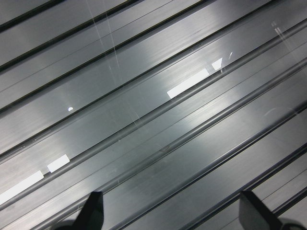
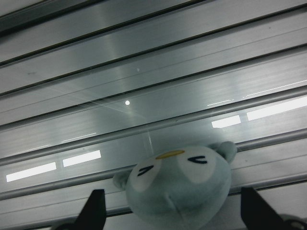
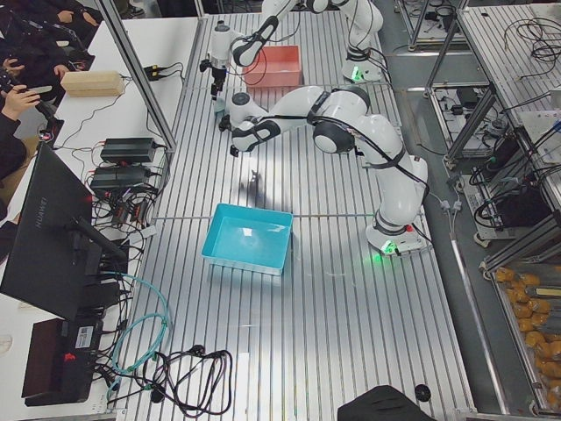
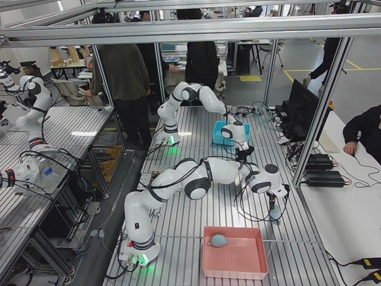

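Observation:
A pale teal plush toy (image 2: 177,187) with a stitched face lies on the slatted aluminium table; in the right wrist view it sits between the open fingers of my right gripper, and in the camera right view it is the small shape (image 4: 275,214) below that gripper. My left gripper is open over bare slats, nothing between its fingers. A similar plush (image 4: 218,241) lies in the pink bin (image 4: 235,268). A cyan bin (image 3: 247,237) stands empty further along the table.
Cables (image 3: 193,377) lie at one table end. A monitor (image 3: 48,232) and black power units (image 3: 127,149) line the side table. Metal frame posts rise along the edge. The slats around the cyan bin are mostly clear.

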